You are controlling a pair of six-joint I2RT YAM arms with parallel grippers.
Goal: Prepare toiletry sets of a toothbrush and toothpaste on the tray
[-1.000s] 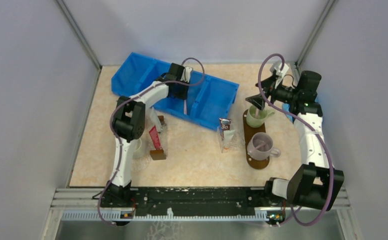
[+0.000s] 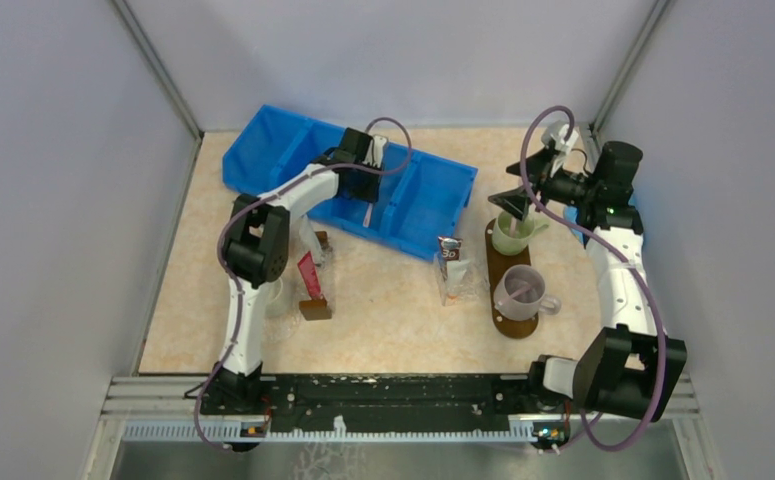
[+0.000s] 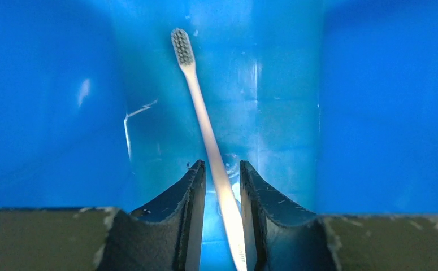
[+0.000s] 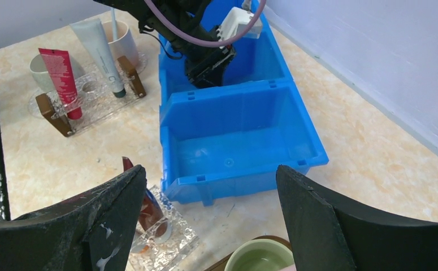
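Note:
A pale pink toothbrush [image 3: 208, 135] with grey bristles lies on the floor of the middle compartment of the blue tray [image 2: 431, 205]. My left gripper is open above its handle, a fingertip on either side in the left wrist view. In the right wrist view, a red toothpaste tube [image 4: 64, 80] and a grey-white one [image 4: 100, 56] stand in a clear holder; a dark red tube [image 4: 151, 209] is in another. The tray's right compartment is empty. Over the green cup [image 2: 511, 234] my right gripper stands open, nothing between its fingers.
A lilac mug [image 2: 525, 293] holding a pink handle shares a brown board [image 2: 508, 328] with the green cup. Cups stand to the left of the toothpaste holder at the left. The table's front middle [image 2: 388, 310] is clear.
The toothbrush's lower end has shifted slightly left in the tray's middle compartment. My left gripper has barely moved; the right arm stays over the green cup, with its cable slightly shifted.

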